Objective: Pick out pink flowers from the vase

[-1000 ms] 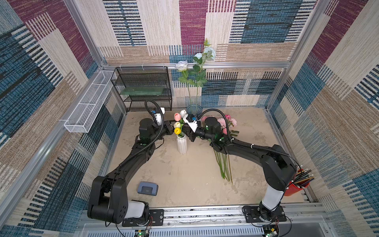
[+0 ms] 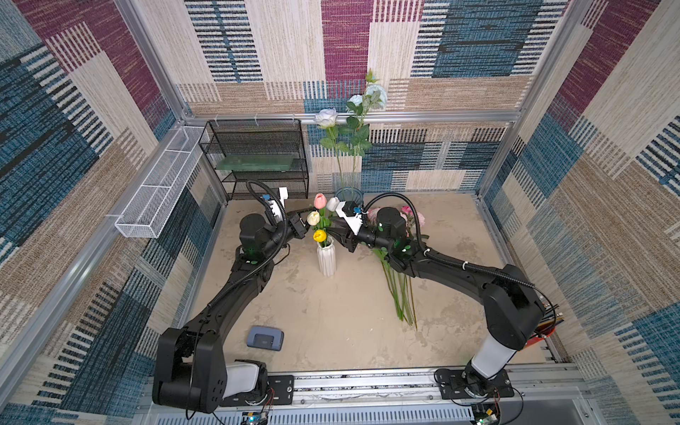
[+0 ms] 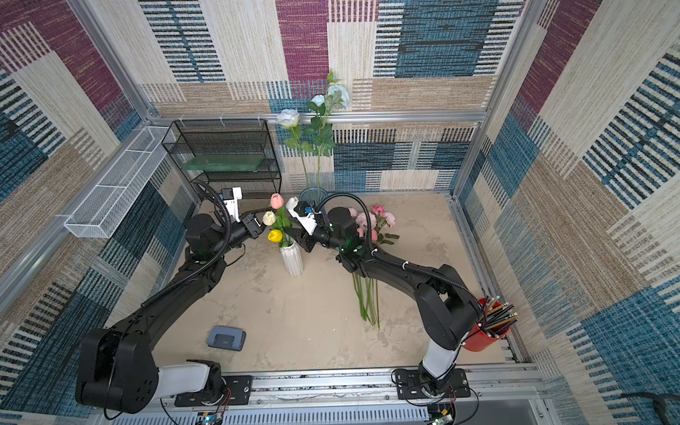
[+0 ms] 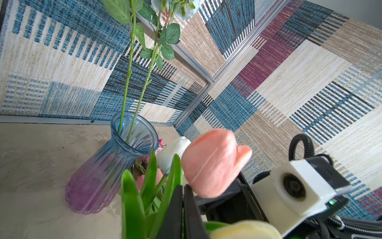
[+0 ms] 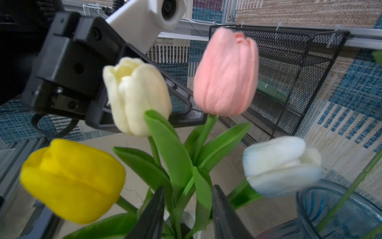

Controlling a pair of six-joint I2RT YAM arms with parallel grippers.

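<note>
A white ribbed vase (image 2: 326,260) holds tulips: a pink tulip (image 5: 224,73), a cream one (image 5: 137,95), a yellow one (image 5: 73,179) and a white one (image 5: 280,167). My left gripper is shut at the pink tulip (image 4: 212,161), its fingertips just under the bloom; whether the stem is between them I cannot tell. My right gripper stands open on the other side of the bouquet, lower, among the green leaves.
A blue-purple glass vase (image 4: 95,175) with tall pale roses stands behind. Loose pink flowers (image 3: 382,219) lie right, a red pen cup (image 3: 481,336) at front right, a grey-blue object (image 2: 265,338) at front left. The middle front is clear.
The left arm has moved up and slightly left; the pink tulip stands higher. The right arm has shifted slightly right.
</note>
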